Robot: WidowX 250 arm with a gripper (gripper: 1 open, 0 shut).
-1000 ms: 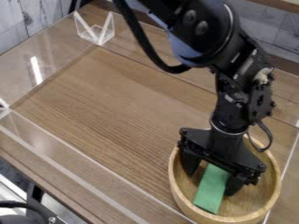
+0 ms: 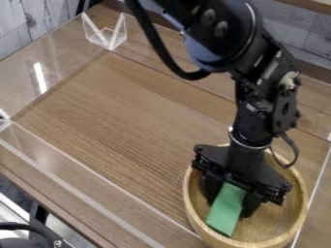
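My black gripper (image 2: 243,172) reaches down into a round wooden bowl (image 2: 289,221) at the lower right of the camera view. It is shut on a green block (image 2: 225,210) that rests slanted inside the bowl, its upper part hidden between the dark fingers.
The wooden table (image 2: 123,116) is largely bare to the left of the bowl. A clear plastic holder (image 2: 106,29) stands at the far upper left. A dark cable or arm part lies at the bottom left edge.
My gripper has moved slightly left, and the green block has shifted a little the same way with the bowl.
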